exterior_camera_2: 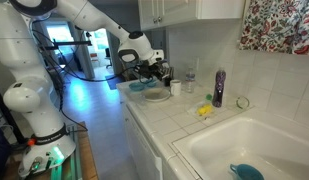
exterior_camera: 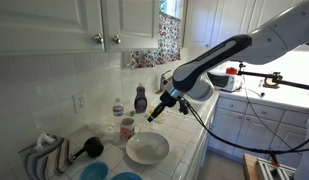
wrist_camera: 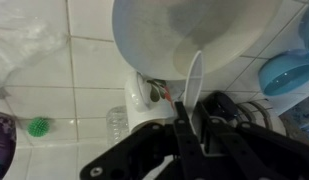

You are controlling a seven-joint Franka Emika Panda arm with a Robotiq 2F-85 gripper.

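Note:
My gripper is shut on a thin white utensil [wrist_camera: 195,78], which looks like a spoon or spatula seen nearly edge-on. In the wrist view the utensil reaches over the large white bowl [wrist_camera: 159,30]. The same bowl [exterior_camera: 147,148] rests on the tiled counter in the first exterior view, with the gripper [exterior_camera: 154,116] above and behind it. In the second exterior view the utensil is too small to make out.
A mug [exterior_camera: 127,128] with a printed flower pattern stands behind the bowl. Bottles [exterior_camera: 141,100] are by the wall. Blue bowls [exterior_camera: 95,172] lie at the front left, near a black ladle [exterior_camera: 91,148]. The sink [exterior_camera_2: 234,150] and its counter edge are to one side.

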